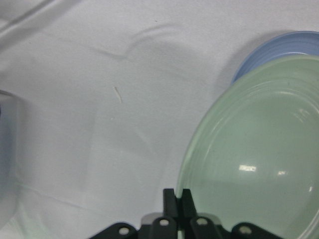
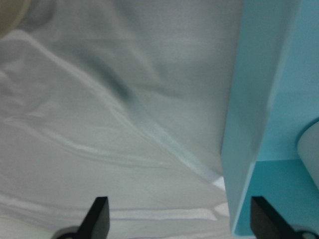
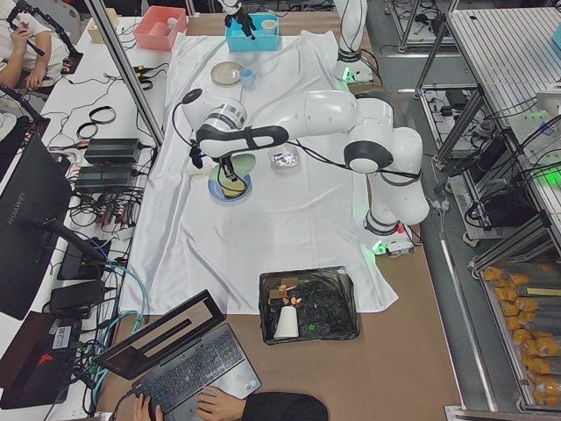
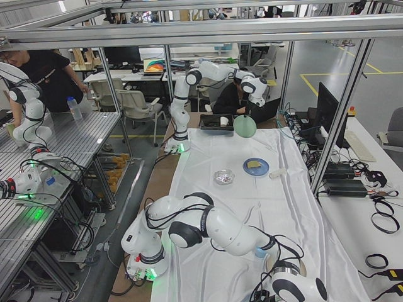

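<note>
My left gripper is shut on the rim of a green plate (image 1: pixel 259 149), held in the air near a blue plate (image 1: pixel 279 45), which has a yellow item on it in the camera right view (image 4: pixel 256 170). A foil dish (image 3: pixel 284 160) lies beside it. My right gripper is open beside a light blue bin (image 2: pixel 259 99) holding a white cylinder (image 2: pixel 311 149), with nothing seen between its fingers.
A black tray (image 3: pixel 329 307) with small items stands at the front. A beige plate (image 3: pixel 224 74) and blue cup (image 3: pixel 247 78) are toward the back. A laptop (image 3: pixel 184 368) and hands are at the front edge.
</note>
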